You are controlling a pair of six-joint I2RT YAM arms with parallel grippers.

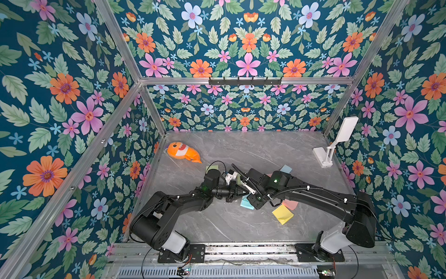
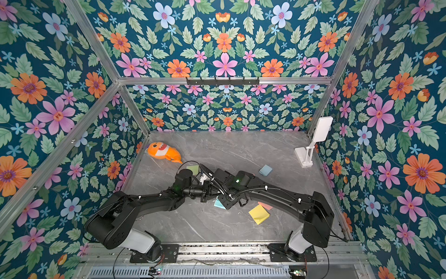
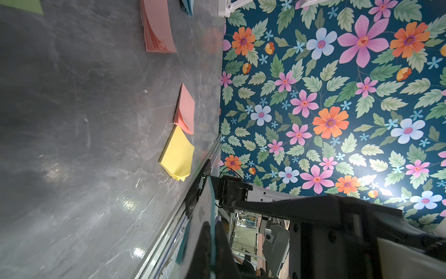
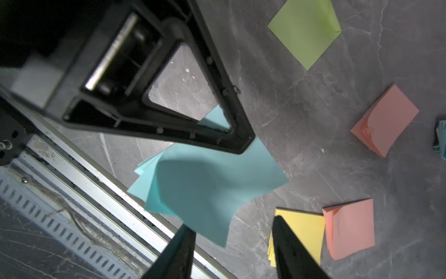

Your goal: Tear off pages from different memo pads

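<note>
A cyan memo pad [image 4: 209,176] hangs tilted, several of its sheets fanned out and curling, in the right wrist view. Shut on its edge is my left gripper; the left wrist view shows the thin cyan edge running between its fingers. My right gripper is open, one finger on each side of the pad's loose lower corner, and I cannot tell whether they touch it. Elsewhere lie a yellow pad [image 4: 299,232], a pink pad [image 4: 355,230], a second pink pad [image 4: 392,116] and a green pad [image 4: 304,30].
A darker blue pad [image 2: 265,170] rests farther back. The orange plush toy [image 1: 182,151] sits at the back left and a white lamp [image 1: 327,153] at the back right. Bare table spans the front left.
</note>
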